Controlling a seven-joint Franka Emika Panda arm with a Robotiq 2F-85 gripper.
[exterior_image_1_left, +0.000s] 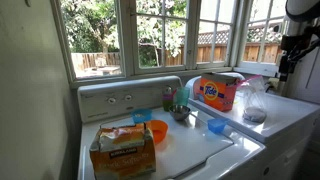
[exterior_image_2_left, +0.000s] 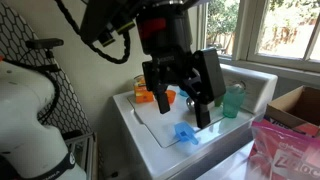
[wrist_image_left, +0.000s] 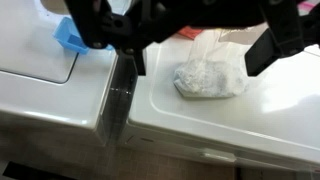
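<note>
My gripper (exterior_image_2_left: 184, 112) is open, its two dark fingers (exterior_image_2_left: 207, 112) apart with nothing between them. In exterior view 1 it hangs at the far right, above the machine tops. Below it in the wrist view lies a clear bag (wrist_image_left: 210, 79) with whitish contents, on a white lid and partly behind the gripper. That bag (exterior_image_1_left: 254, 106) stands beside an orange Tide box (exterior_image_1_left: 215, 92). A small light-blue container (exterior_image_1_left: 218, 127) sits on the left machine near its right edge; the wrist view shows it (wrist_image_left: 71, 36) at the left.
A Kirkland box (exterior_image_1_left: 123, 153), an orange bowl (exterior_image_1_left: 157, 131), a blue bowl (exterior_image_1_left: 142, 116) and a metal bowl (exterior_image_1_left: 180, 113) stand on the left machine. A teal cup (exterior_image_2_left: 233, 100) is behind them. Between the machines runs a dark gap (wrist_image_left: 118, 92). Windows (exterior_image_1_left: 130, 35) line the back.
</note>
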